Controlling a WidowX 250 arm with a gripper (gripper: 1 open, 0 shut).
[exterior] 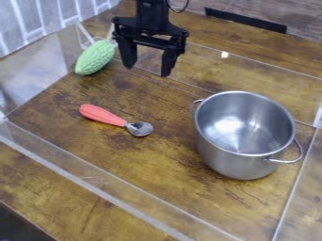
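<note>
My black gripper (147, 58) hangs at the top centre of the camera view, open with nothing between its fingers, right of a green bumpy corn-shaped toy (94, 57). A spoon (107, 117) with a red handle and metal bowl end lies on the wooden surface at centre left, below the gripper. A large steel pot (243, 151) with two side handles stands at the right.
Clear transparent walls edge the wooden work surface (151, 184). A white ribbed object is at the top left corner. The middle and the lower part of the surface are mostly free.
</note>
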